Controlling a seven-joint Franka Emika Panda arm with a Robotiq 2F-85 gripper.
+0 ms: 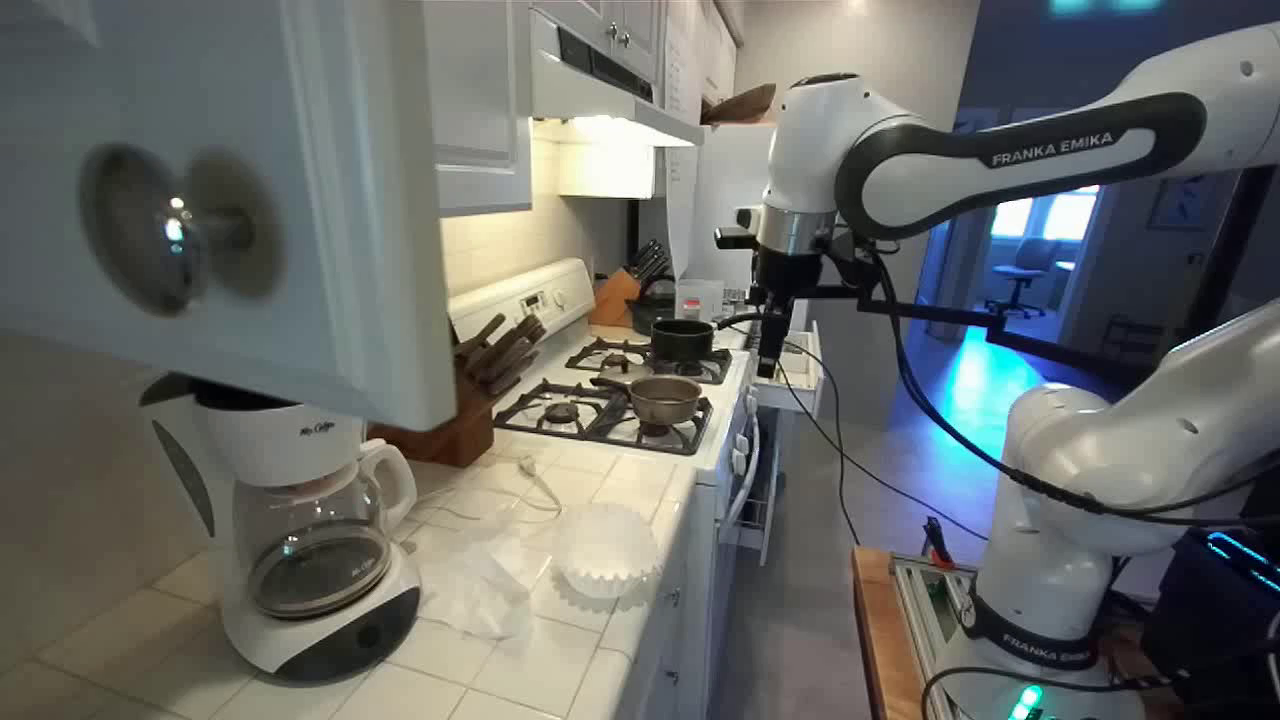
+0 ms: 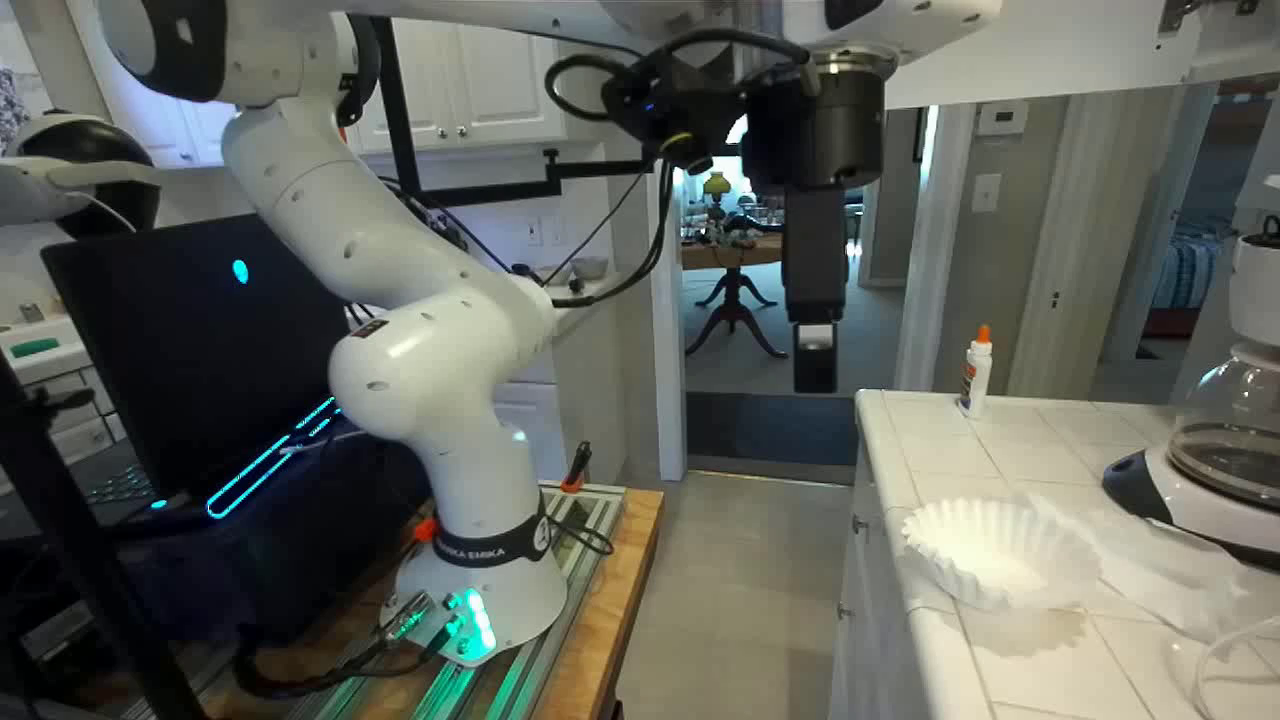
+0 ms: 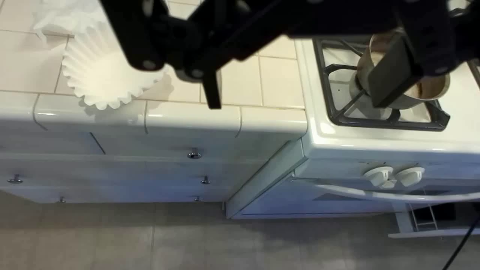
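My gripper is open, its two fingers far apart and nothing held between them. In exterior view 1 the gripper (image 1: 771,358) points down in the air beside the stove, off the counter's front edge. A white fluted paper coffee filter (image 3: 108,72) rests on the counter, well to one side of the fingers in the wrist view. Beside it lies a crumpled clear bag (image 1: 474,588). The white coffee maker (image 1: 288,450) stands further back with its glass carafe (image 1: 314,546) in place. A small metal pot (image 1: 663,402) sits on a front burner.
A cabinet door (image 1: 240,144) hangs open above the counter. Behind the metal pot is a black pot (image 1: 683,340). Knife blocks stand against the wall, and a drawer (image 1: 792,378) is pulled out past the stove. A glue bottle (image 2: 978,372) stands at the counter's end.
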